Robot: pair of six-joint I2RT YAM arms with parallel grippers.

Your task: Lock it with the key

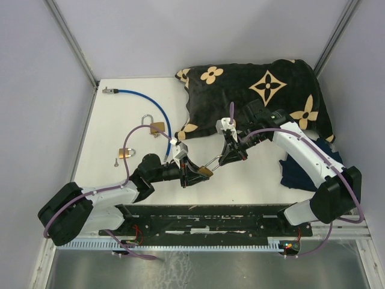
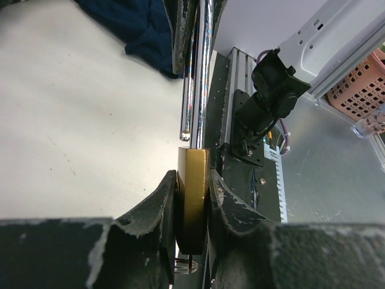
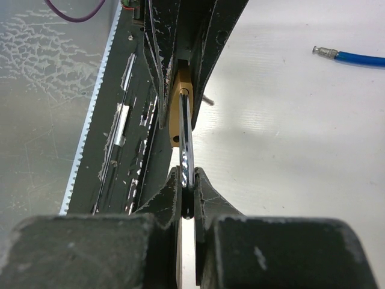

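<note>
At the middle of the top view, a brass padlock (image 1: 204,170) with a long steel shackle (image 1: 212,162) is held between both grippers. My left gripper is shut on the padlock body, which stands narrow side on in its wrist view. My right gripper is shut on the shackle, with the body beyond it among the left fingers. The shackle's short leg shows with its tip just outside the body in the left wrist view. A key ring hangs below the body there, largely hidden.
Other padlocks (image 1: 156,127) (image 1: 126,153) and a small key (image 1: 116,162) lie on the white board at left, near a blue cable (image 1: 138,95). A black patterned cloth (image 1: 252,90) covers the back; navy fabric (image 1: 301,174) lies at right.
</note>
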